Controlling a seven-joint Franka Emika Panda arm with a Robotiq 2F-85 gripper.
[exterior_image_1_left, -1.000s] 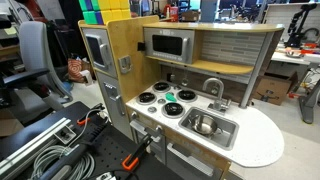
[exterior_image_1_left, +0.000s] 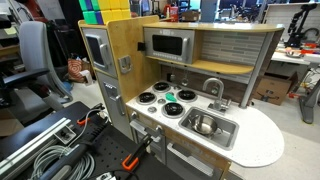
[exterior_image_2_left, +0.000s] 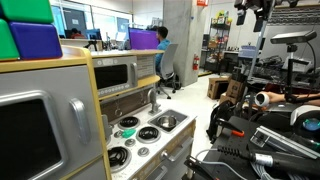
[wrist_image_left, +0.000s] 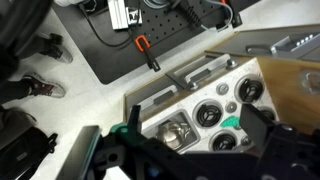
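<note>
In the wrist view my gripper is open, its dark fingers spread wide along the bottom edge with no object held between them. It looks down from above on a toy kitchen. A small green object (exterior_image_1_left: 170, 97) lies among the black burners (exterior_image_1_left: 146, 98) of the stove top; its exact kind is too small to tell. To its right, a metal pot (exterior_image_1_left: 206, 127) sits in the grey sink (exterior_image_1_left: 226, 136) beside the faucet (exterior_image_1_left: 217, 88). The gripper is out of sight in exterior view 1.
A microwave (exterior_image_1_left: 169, 44) fills the shelf above the stove. The tall cabinet (exterior_image_2_left: 50, 125) stands at the kitchen's left end. A black table (wrist_image_left: 111, 55) with cables and an orange-marked clamp (wrist_image_left: 146, 50) lies in front. The white round counter (exterior_image_1_left: 259, 140) is bare.
</note>
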